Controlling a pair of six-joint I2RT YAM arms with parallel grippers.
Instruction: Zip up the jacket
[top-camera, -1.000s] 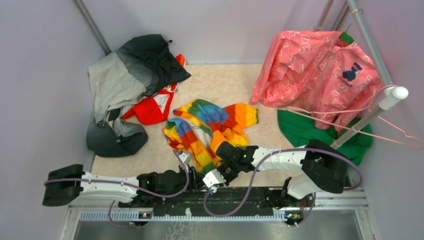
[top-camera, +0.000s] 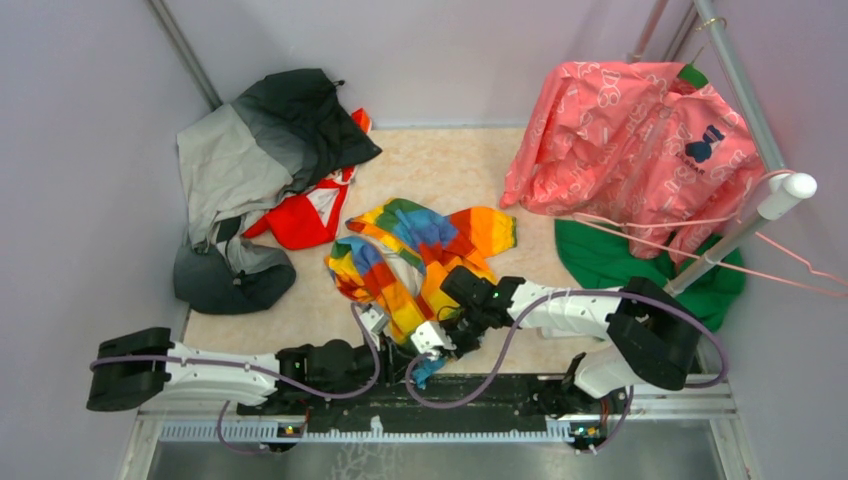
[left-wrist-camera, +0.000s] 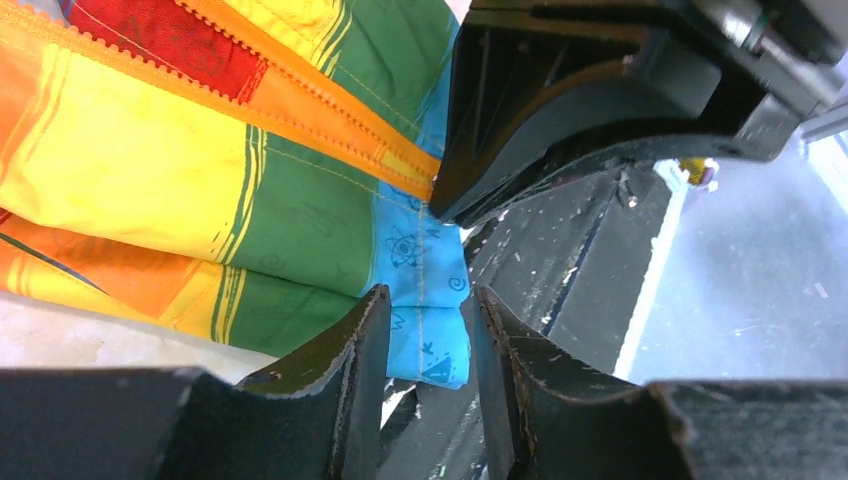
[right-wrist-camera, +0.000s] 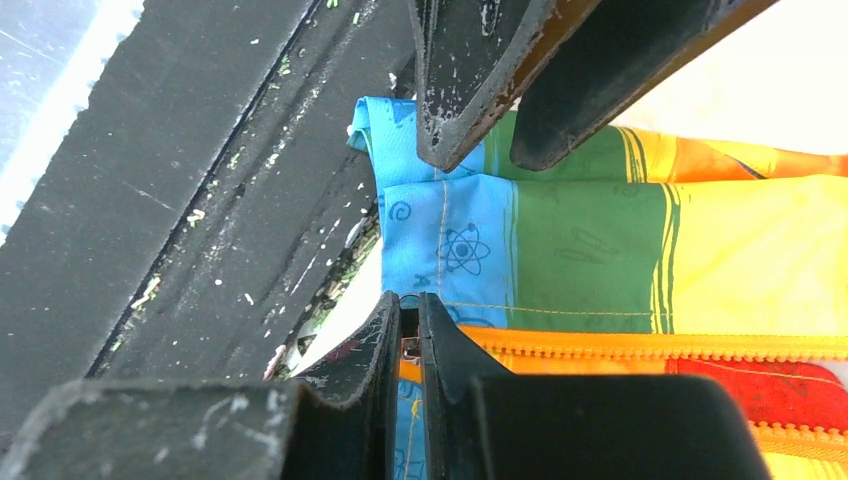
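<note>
The rainbow jacket (top-camera: 420, 245) lies open on the table, its hem at the front edge. In the wrist views its orange zipper (left-wrist-camera: 300, 115) runs in two tapes toward the blue hem. My right gripper is shut on the zipper's bottom end, where a bit of metal shows between the fingertips; in the left wrist view its dark body covers that end. My left gripper is part open above the hem, facing the folded blue and green cloth, with nothing visibly held between its fingers.
Grey, black and red garments (top-camera: 250, 180) are piled at the left. A pink jacket (top-camera: 620, 140) hangs from a rail (top-camera: 730, 245) at the right, over green cloth (top-camera: 600, 250). Bare table shows at the back middle. A dark front edge (right-wrist-camera: 120, 200) borders the hem.
The right arm has moved slightly right and up in the top view, uncovering more of the blue hem. My left gripper has shifted slightly. The garments around are unchanged.
</note>
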